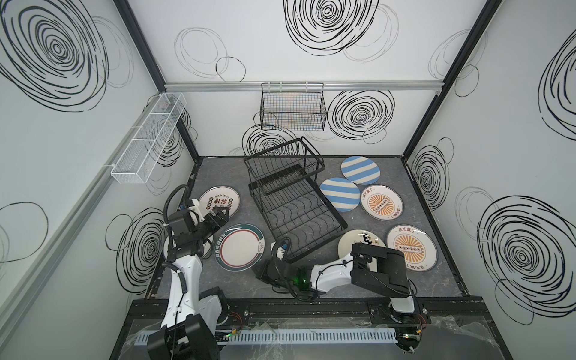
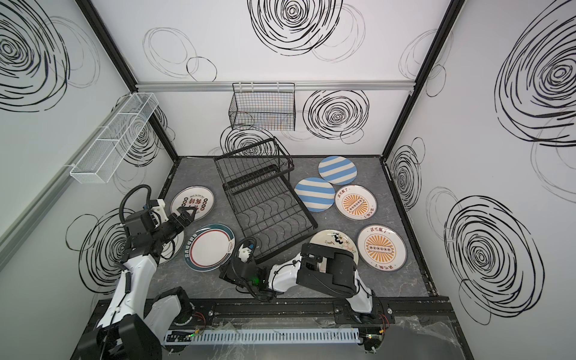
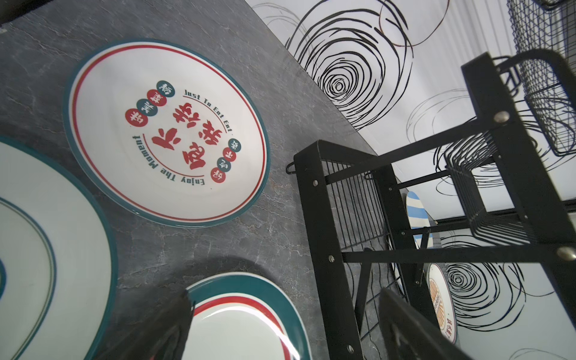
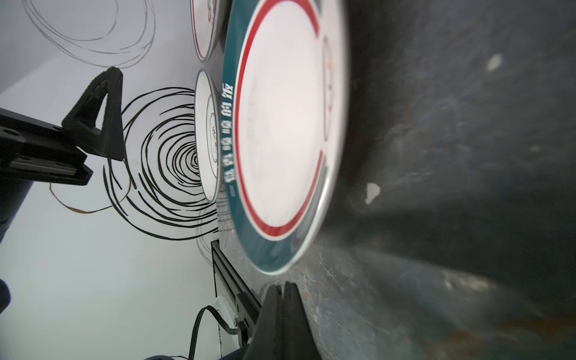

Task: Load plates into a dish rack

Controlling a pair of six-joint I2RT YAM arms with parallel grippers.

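Observation:
The teal-rimmed plate [image 1: 240, 247] with a red ring lies on the grey table, left of the black dish rack [image 1: 300, 222]. In the right wrist view my right gripper is shut, its fingertips pressed together with nothing between them. That plate's rim [image 4: 273, 264] sits just beyond the tips, outside the fingers. My left gripper stands open above the table at the left, holding nothing. Ahead of it is a white plate with red lettering [image 3: 174, 132]. Another white plate with teal rings [image 3: 54, 258] lies partly under the left arm.
Right of the rack are two blue-striped plates [image 1: 340, 193], two orange sunburst plates [image 1: 382, 202] and a cream plate [image 1: 354, 240] partly covered by the right arm. The rack's slots look empty. A wire basket [image 1: 292, 111] hangs on the back wall, a white one [image 1: 150, 144] at left.

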